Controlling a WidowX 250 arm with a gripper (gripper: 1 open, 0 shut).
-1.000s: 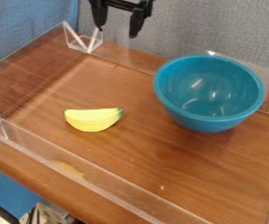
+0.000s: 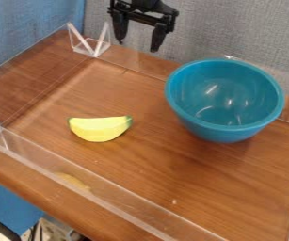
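My black gripper [image 2: 140,34] hangs at the top of the camera view, over the back of the wooden table, with its two fingers apart and nothing seen between them. A yellow banana [image 2: 99,127] with a green tip lies on the table at the middle left, well below and apart from the gripper. A large teal bowl [image 2: 222,100] stands empty on the right side.
Clear plastic edging [image 2: 92,188] runs along the table's front, with clear brackets at the left and back-left corners. Padded walls stand at the back and left, grey at the back and blue on the left. The table between banana and bowl and the front right area are clear.
My gripper has shifted a little to the right and downward over the back of the table. The banana and bowl have not moved.
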